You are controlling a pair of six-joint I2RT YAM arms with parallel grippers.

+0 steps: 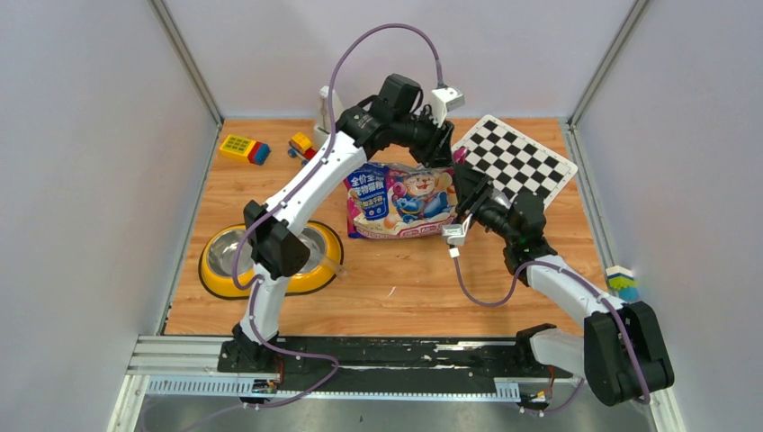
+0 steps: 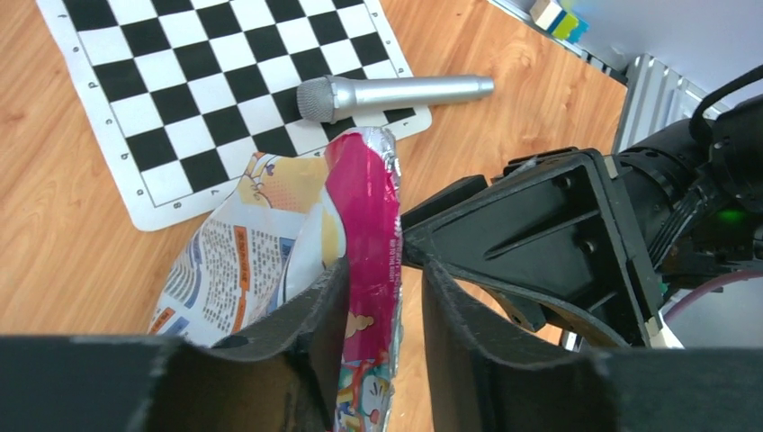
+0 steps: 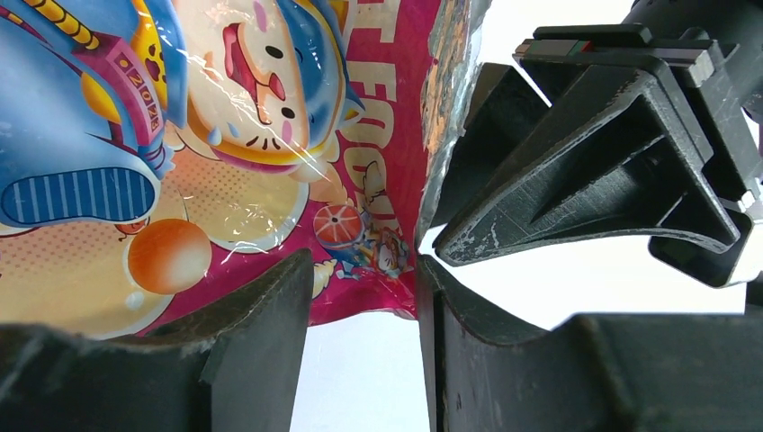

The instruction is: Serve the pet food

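The pink and blue pet food bag (image 1: 400,200) stands on the table's middle, its printed front showing in the top view. My left gripper (image 1: 443,164) is at the bag's upper right side. In the left wrist view its parted fingers (image 2: 315,337) stand either side of the bag's pink top edge (image 2: 369,211). My right gripper (image 1: 459,184) is at the same side, close to the left one. Its fingers (image 3: 261,351) are also apart, with the bag's top right corner between them; the right-hand finger appears to touch the edge. A yellow double bowl (image 1: 214,286) with metal basins sits front left, under the left arm.
A checkerboard (image 1: 531,148) lies back right; a silver microphone (image 2: 405,93) lies across its edge in the left wrist view. Toy blocks (image 1: 241,148) sit back left. The front middle of the table is mostly bare. Both grippers are very close together.
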